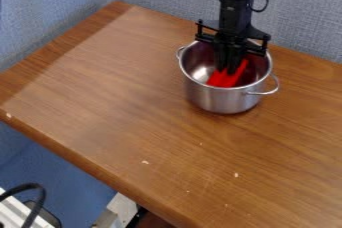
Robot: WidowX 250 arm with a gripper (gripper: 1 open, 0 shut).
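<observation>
A steel pot (213,97) with two side handles stands on the wooden table (114,112), toward the back right. A red object (225,77) lies inside it. My black gripper (229,56) reaches down from the top into the pot, over the red object. Its fingertips are dark against the pot's inside, so I cannot tell whether they are shut on it.
The table is clear to the left and in front of the pot. Grey padded walls stand behind and to the left. A white object with a black cable (16,212) sits off the table at the lower left.
</observation>
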